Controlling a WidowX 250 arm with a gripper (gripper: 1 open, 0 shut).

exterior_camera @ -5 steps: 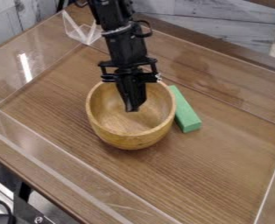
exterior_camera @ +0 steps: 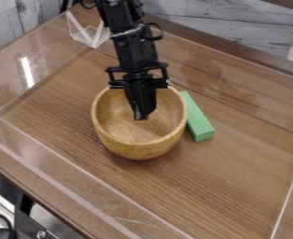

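Observation:
A light wooden bowl [exterior_camera: 136,140] sits mid-table. The black arm reaches down from the top, its gripper [exterior_camera: 142,112] hanging inside the bowl's upper part; the fingers look close together, with nothing visible between them. A green block [exterior_camera: 195,117] lies just right of the bowl, partly behind its rim.
The wooden table [exterior_camera: 224,187] has free room at the front and right. A grey panel [exterior_camera: 261,21] runs along the back. Clear plastic and cables are at the upper left, and black cable at the lower left edge.
The gripper and arm have shifted very slightly; the bowl and green block stay where they were.

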